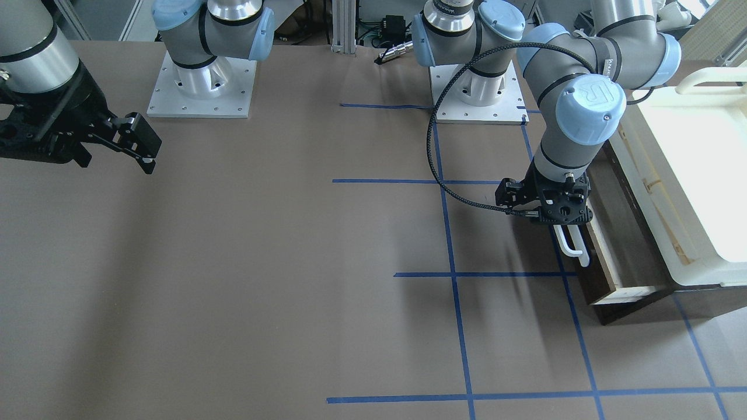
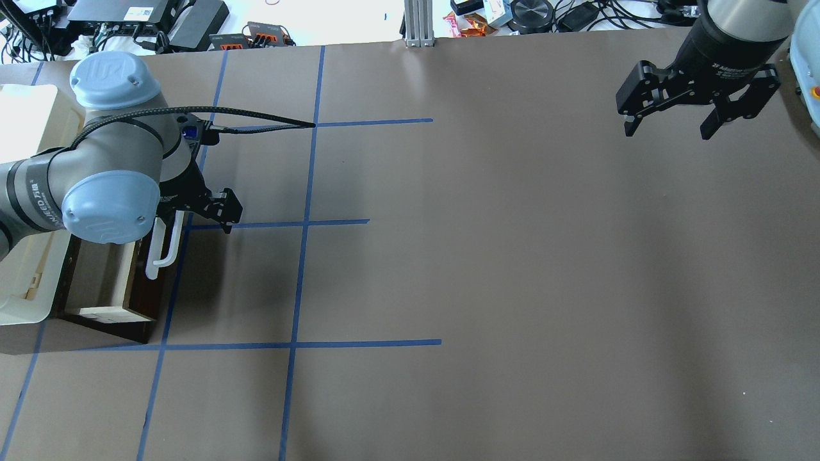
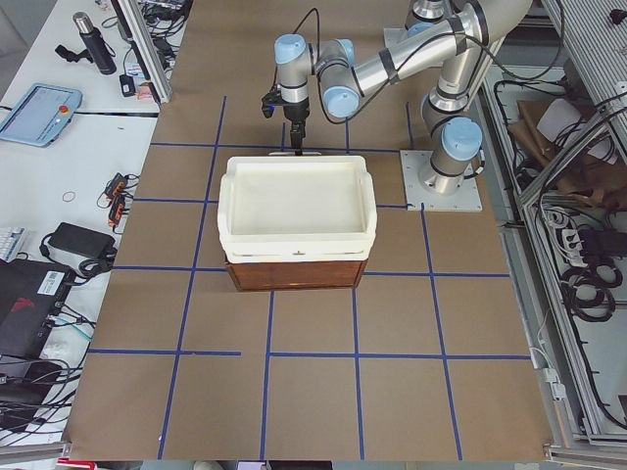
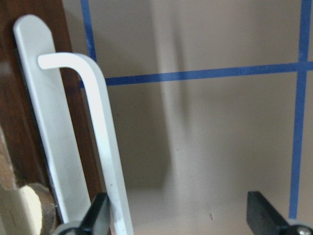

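Observation:
A dark wooden drawer [image 1: 621, 287] sticks out from a cabinet under a white tray [image 1: 698, 182]. Its white handle [image 4: 103, 122] runs down the left of the left wrist view, also visible in the top view [image 2: 174, 238]. My gripper is at the handle, the left finger touching or overlapping the bar and the right finger well apart over bare floor, so it stands open. In the front view the gripper body [image 1: 543, 203] hides the fingertips.
Another arm's black gripper [image 1: 84, 140] hangs at the front view's left, apart from the drawer. Further arm bases [image 1: 168, 101] stand at the back. The taped floor left of the drawer in the front view is clear.

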